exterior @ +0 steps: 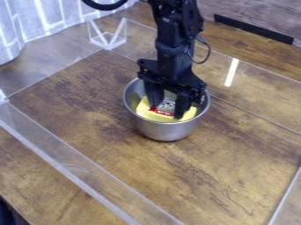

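Note:
A steel bowl (165, 130) sits on the wooden table (83, 167), holding a yellow item (153, 114) with a small red and grey label (163, 109). My black gripper (171, 95) reaches down from the top of the view into the bowl, over the yellow item. Whether its fingers are open or shut, or touch the item, I cannot tell.
A small white wire-like stand (108, 33) is at the back left, beside a clear plastic object (24, 31). The table left, right and in front of the bowl is clear, apart from pale strips across it.

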